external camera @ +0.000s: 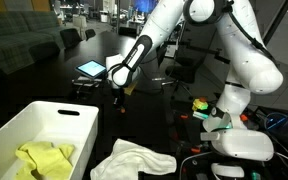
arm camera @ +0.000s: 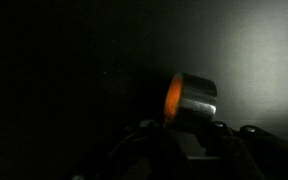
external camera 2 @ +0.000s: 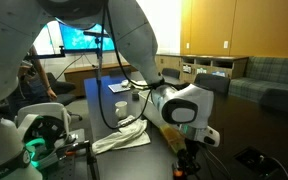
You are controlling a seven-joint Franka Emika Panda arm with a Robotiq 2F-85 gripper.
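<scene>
A small cylindrical object (arm camera: pixel 196 98), shiny dark on the outside with an orange end, shows in the wrist view right at the tips of my gripper. The gripper looks shut on it, though the picture is dark and the contact is hard to make out. In exterior view 2 the gripper (external camera 2: pixel 188 160) points down close to the dark tabletop, with a small orange patch (external camera 2: pixel 179 172) beside its fingers. From exterior view 1, the gripper (external camera: pixel 122 98) is low over the table, and the object there is too small to make out clearly.
A white bin (external camera: pixel 64 112) with a yellow cloth (external camera: pixel 44 160) inside stands at the left of exterior view 1. A white cloth (external camera: pixel 134 160) lies at the front. Behind the arm sits a light-blue tablet-like item (external camera: pixel 91 69). The dark table between bin and gripper looks clear.
</scene>
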